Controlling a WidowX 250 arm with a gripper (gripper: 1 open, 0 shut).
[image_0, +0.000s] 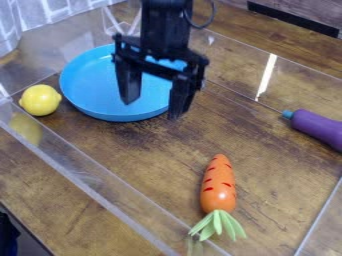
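Note:
My black gripper (156, 92) hangs open over the front of a blue plate (83, 82), its two fingers apart with nothing seen between them; it is slightly blurred. An orange toy carrot (218, 187) with pale green leaves lies in the lower middle right. A yellow lemon (40, 100) sits left of the plate. A purple eggplant (318, 127) lies at the right edge.
The wooden table (134, 180) is clear below the plate and around the carrot. Transparent edges run along the left and right sides.

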